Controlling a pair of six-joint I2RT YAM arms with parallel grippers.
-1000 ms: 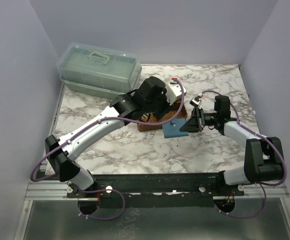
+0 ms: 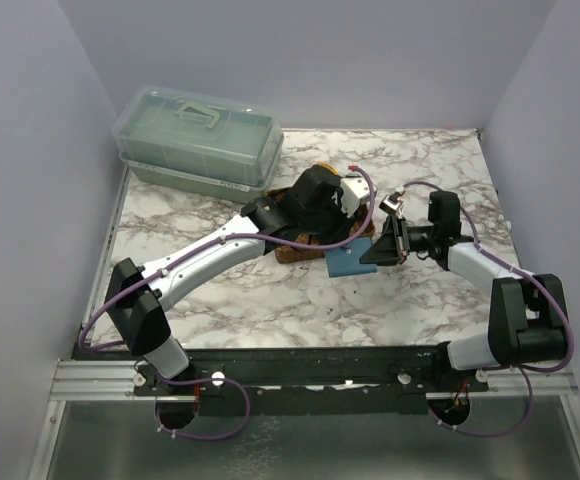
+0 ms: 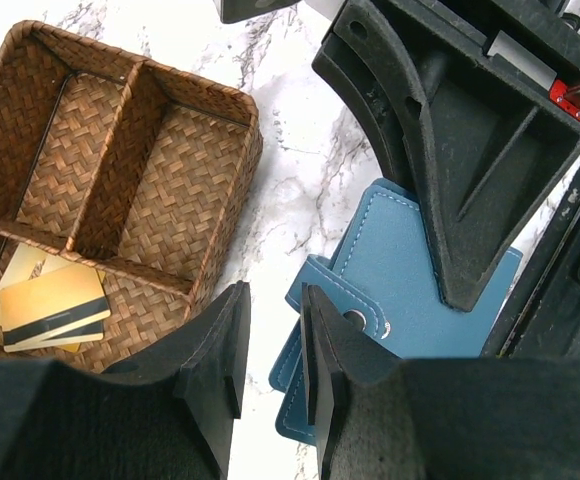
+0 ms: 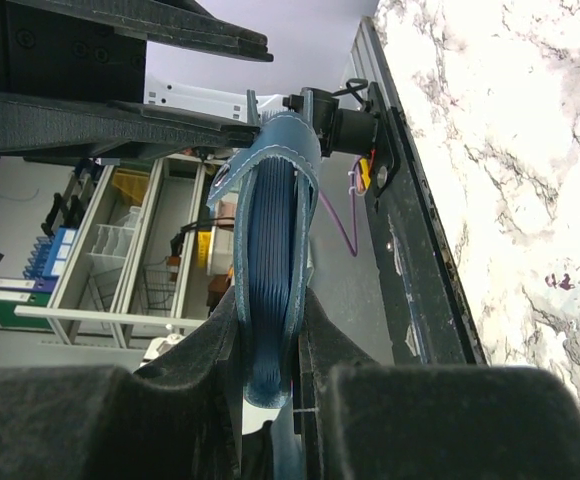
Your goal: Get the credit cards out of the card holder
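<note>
The blue card holder (image 2: 348,258) is held by my right gripper (image 2: 388,240), shut on its side, over the marble beside the basket. In the left wrist view the holder (image 3: 420,310) shows its snap flap, and in the right wrist view it is seen edge-on (image 4: 275,250). My left gripper stands open above the holder's flap end. In the left wrist view, several loose cards (image 3: 50,310) lie in a compartment of the woven basket. Whether cards remain inside the holder cannot be told.
The woven basket (image 3: 185,190) is left of the holder, partly under my left arm in the top view. A clear lidded box (image 2: 195,140) stands at the back left. Bare marble (image 2: 440,315) lies at the front right.
My left arm has shifted slightly to the right and toward the front, closer to the card holder. The right arm and holder have not visibly moved.
</note>
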